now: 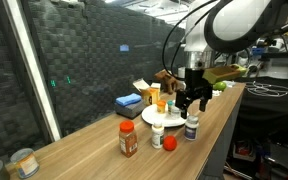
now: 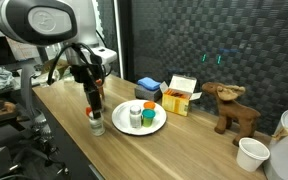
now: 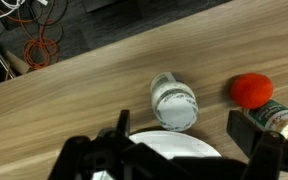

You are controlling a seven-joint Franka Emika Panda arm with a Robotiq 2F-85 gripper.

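My gripper is open above the wooden counter, with nothing held between its fingers. Beneath it, a small white-topped bottle (image 3: pixel 174 103) stands upright near the edge of a white plate (image 3: pixel 174 146). In exterior view 1 the same bottle (image 1: pixel 191 128) is just below the fingertips, at the counter's front edge. A red ball (image 1: pixel 170 143) and another white-capped bottle (image 1: pixel 157 135) sit to its left. In exterior view 2 the arm partly covers this group, and the bottle (image 2: pixel 96 124) shows under the fingers.
The plate (image 2: pixel 158 122) carries an orange cup, a green cup and a white-topped jar. Around it are a blue sponge (image 2: pixel 151 86), a yellow box (image 2: pixel 181 96), a toy moose (image 2: pixel 238 108) and a white cup (image 2: pixel 251 154). An orange-lidded jar (image 1: pixel 128 138) stands left.
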